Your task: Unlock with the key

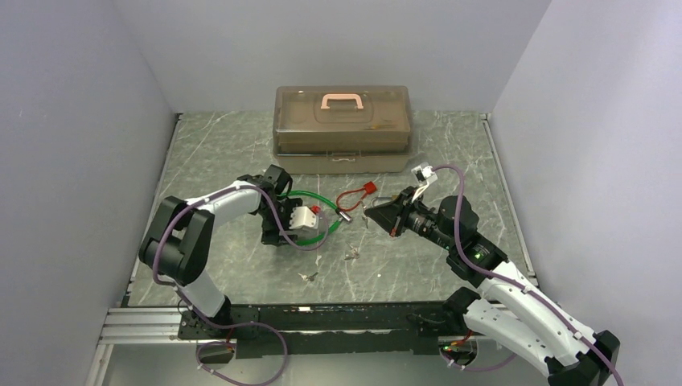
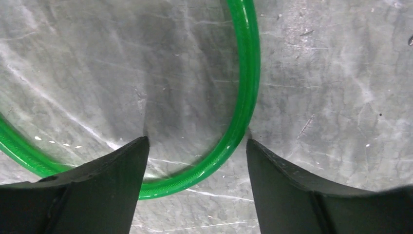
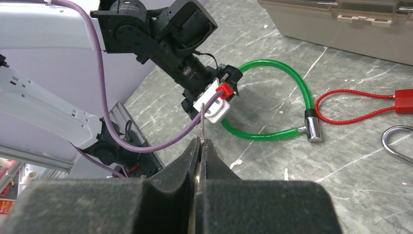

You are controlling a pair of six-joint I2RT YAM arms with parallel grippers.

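Observation:
A green cable lock (image 1: 318,195) with a silver cylinder (image 3: 313,127) lies on the table. My left gripper is low over it, fingers apart, with the green cable (image 2: 248,78) running between and under them, not visibly gripped. My right gripper is shut on a thin metal key (image 3: 202,119), held upright above the table to the right of the lock. Loose keys (image 1: 351,254) lie on the table in front.
A red cable seal (image 3: 404,101) and a steel shackle (image 3: 397,144) lie right of the lock. A translucent toolbox (image 1: 343,129) stands at the back. The table's front right is clear.

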